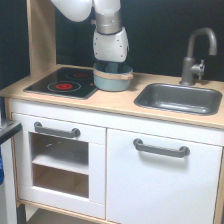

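A grey-blue pot [114,82] with a tan-coloured mark near its rim stands on the wooden counter, between the black cooktop [62,84] and the sink [180,97]. The white robot arm reaches down from the top, and its gripper [114,66] is at the pot's rim. The fingers are too dark and small to make out, so whether they are apart or closed on the rim does not show. The inside of the pot is mostly hidden.
A grey faucet [193,58] rises behind the sink. Below the counter are a white oven door [68,135] with a grey handle and a shut white cabinet door [160,182]. Counter space right of the pot is narrow; the cooktop surface is clear.
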